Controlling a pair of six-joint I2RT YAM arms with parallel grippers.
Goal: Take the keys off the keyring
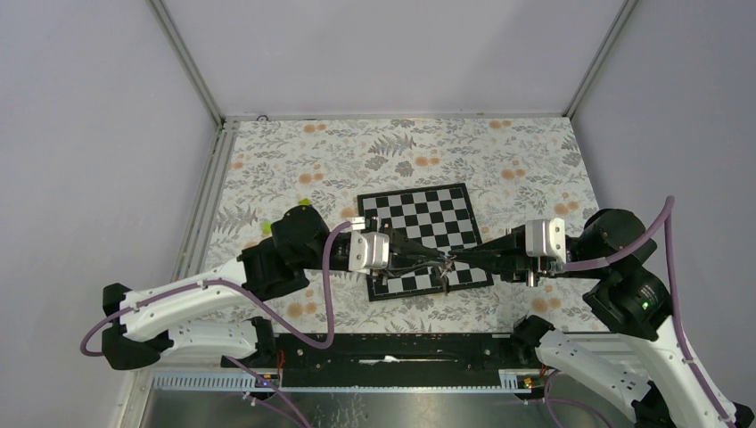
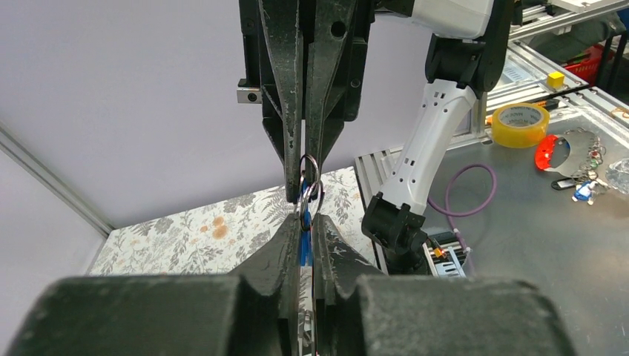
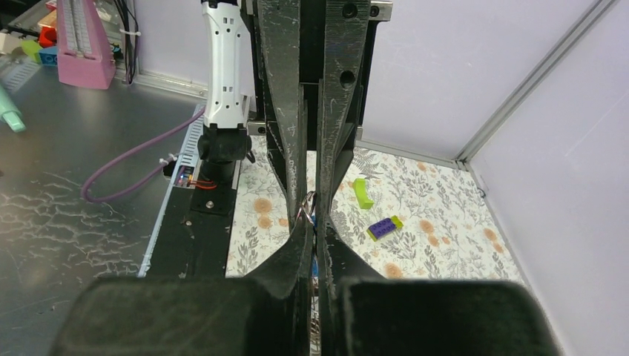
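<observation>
In the top view, my left gripper (image 1: 440, 260) and right gripper (image 1: 453, 256) meet tip to tip above the chessboard. The keyring (image 2: 311, 185), a thin metal ring, stands at the meeting fingertips. My left gripper is shut, with the ring's lower part between its tips in the left wrist view. In the right wrist view, my right gripper is shut, its tips against the keyring (image 3: 306, 208); whether they pinch its wire is unclear. A blue piece (image 2: 305, 251) shows through the slit of the left fingers. The keys (image 1: 444, 278) hang below, small and mostly hidden.
Beneath the grippers lies the chessboard (image 1: 419, 214) on the patterned table. A green block (image 3: 362, 193) and a purple-and-green block (image 3: 385, 227) rest near the left arm. The back and right of the table are clear.
</observation>
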